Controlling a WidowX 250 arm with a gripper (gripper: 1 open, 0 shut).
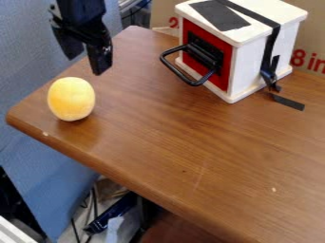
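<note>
A round yellow ball-like object (71, 99) rests on the wooden table (203, 161) near its left edge. My black gripper (86, 59) hangs in the air above and slightly right of it, apart from it, at the top left. It looks open, with nothing between its fingers.
A white box (249, 85) with a red front panel (218, 78), a black handle and black straps stands at the back right, a cardboard box (305, 66) behind it. The middle and right front of the table are clear. Blue fabric lies beyond the left edge.
</note>
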